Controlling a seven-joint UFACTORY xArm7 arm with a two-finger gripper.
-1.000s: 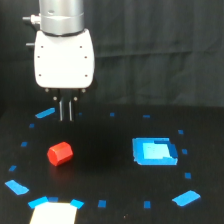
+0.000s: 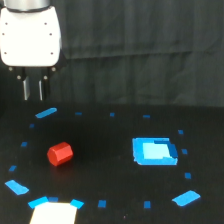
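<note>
A red block [image 2: 60, 154], seemingly many-sided, lies on the dark table at the left. My gripper [image 2: 34, 91] hangs at the upper left, behind the block and a little to its left in the picture. Its two thin fingers [image 2: 26, 89] point down and stand apart, with nothing visible between them. To the right sits a shallow blue tray [image 2: 138, 150] with a white patch inside; no block is in it.
Small blue tape marks dot the table. Longer blue strips [image 2: 186, 198] lie near the edges, and a pale sheet [image 2: 52, 213] sits at the front left. Bare table separates the block from the tray. A dark curtain [image 2: 140, 60] hangs behind.
My gripper has moved left and slightly up, away from above the red block. Its fingers look farther apart than before. The block and the tray appear unmoved.
</note>
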